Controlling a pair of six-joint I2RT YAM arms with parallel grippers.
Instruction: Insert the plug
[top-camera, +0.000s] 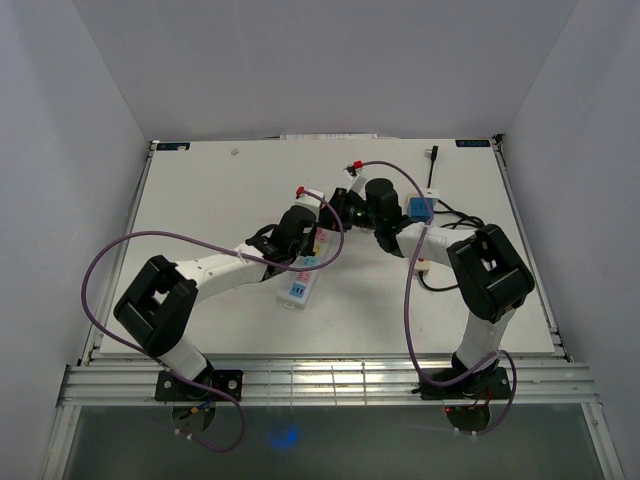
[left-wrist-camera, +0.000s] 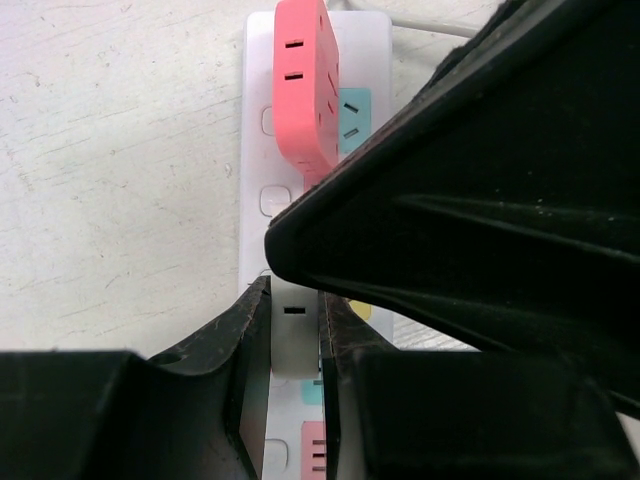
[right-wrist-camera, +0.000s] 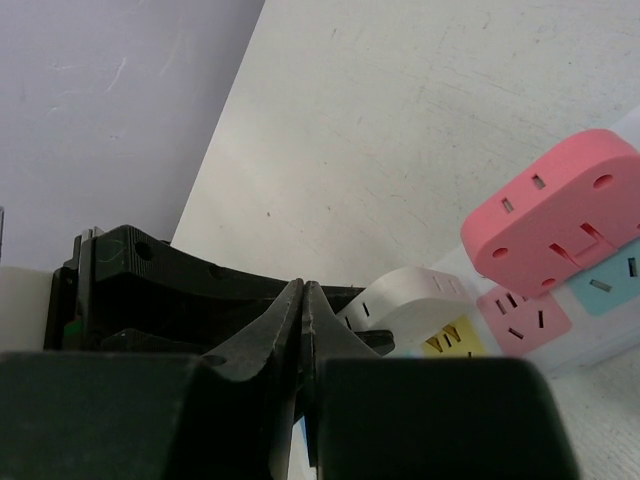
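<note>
A white power strip (top-camera: 298, 288) with coloured sockets lies mid-table under both grippers. In the left wrist view my left gripper is shut on a white plug (left-wrist-camera: 295, 325), which sits over the strip. A pink plug (left-wrist-camera: 300, 80) sits on the strip beyond it. In the right wrist view the white plug (right-wrist-camera: 415, 300) stands by the yellow socket, beside the pink plug (right-wrist-camera: 545, 205); the left gripper's dark fingers reach to it. My right gripper is shut in front; what is between its fingertips cannot be seen.
At the right of the table are a blue-and-white block (top-camera: 421, 208), a beige block (top-camera: 421, 268) and black cables (top-camera: 440, 288). The back left of the table is clear.
</note>
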